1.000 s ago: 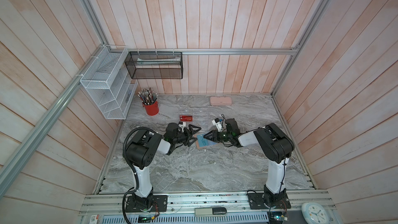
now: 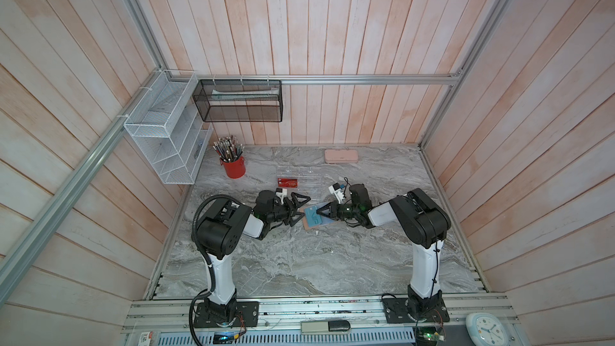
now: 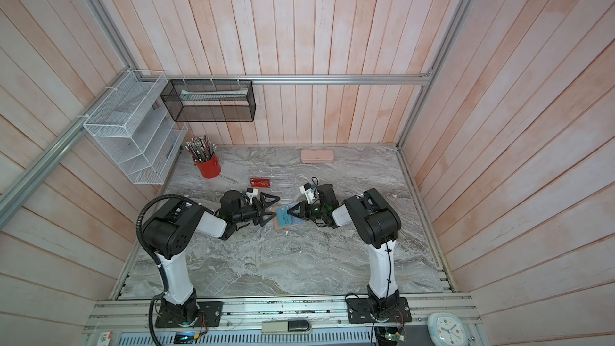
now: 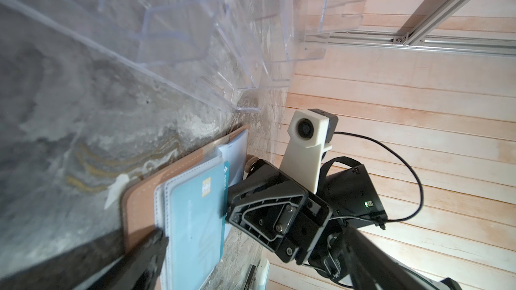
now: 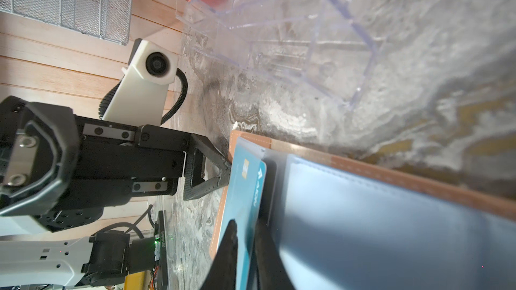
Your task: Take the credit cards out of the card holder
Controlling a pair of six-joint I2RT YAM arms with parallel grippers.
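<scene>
A tan card holder [image 4: 140,204] lies open on the marble table between the two arms, its sleeves pale and translucent. In the left wrist view a light-blue card [image 4: 196,220] stands up from it. That blue card [image 5: 240,196] also shows in the right wrist view. My right gripper is at the card's edge, with its fingers a little apart and the blue edge showing between them; I cannot tell whether they touch it. At the holder's left side, my left gripper [image 2: 304,207] stands wide open, nothing between its fingers.
Just behind the holder stands a clear acrylic rack [image 5: 322,59], with a red card [image 2: 287,182] at its left. A red pot of brushes [image 2: 234,168] and a pink case [image 2: 341,155] sit farther back. The front of the table is clear.
My right arm has shifted slightly, its gripper a touch to the right and nearer the front. The left arm and the holder look unmoved.
</scene>
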